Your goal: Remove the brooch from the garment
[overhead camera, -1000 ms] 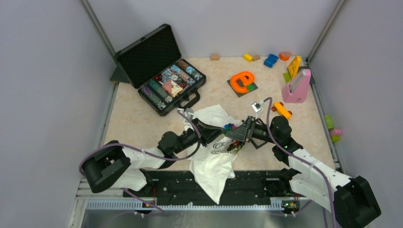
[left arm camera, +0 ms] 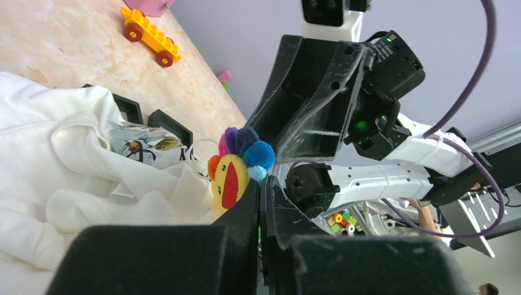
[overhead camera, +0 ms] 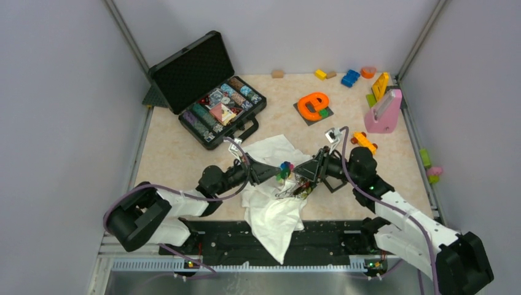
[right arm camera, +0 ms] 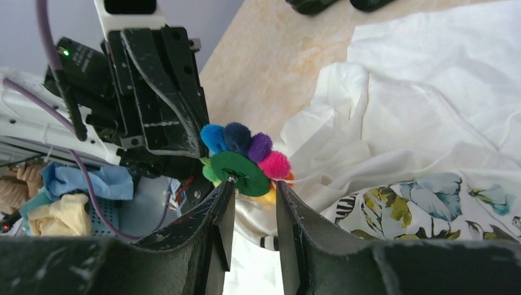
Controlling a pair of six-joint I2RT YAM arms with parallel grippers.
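Observation:
A flower brooch (overhead camera: 285, 170) with rainbow pom-pom petals, a yellow face (left arm camera: 228, 181) and a green back (right arm camera: 242, 172) is raised between my grippers, above the white garment (overhead camera: 270, 221) with printed patches. My left gripper (overhead camera: 274, 170) is shut, its tips at the brooch's lower part in the left wrist view; whether the flower is held between them is hard to tell. My right gripper is part open, its fingertips just in front of the brooch's green back, where a small metal clasp shows.
An open black case (overhead camera: 221, 110) lies at back left. A toy car (overhead camera: 364, 142), orange track piece (overhead camera: 313, 104) and pink object (overhead camera: 384, 114) stand at right. A dark frame (overhead camera: 335, 186) lies beside the garment. The table between case and track is clear.
Over the last second my left gripper has drawn back leftward, with the brooch moving left too. My right gripper has shifted slightly, ending a little higher in the top view.

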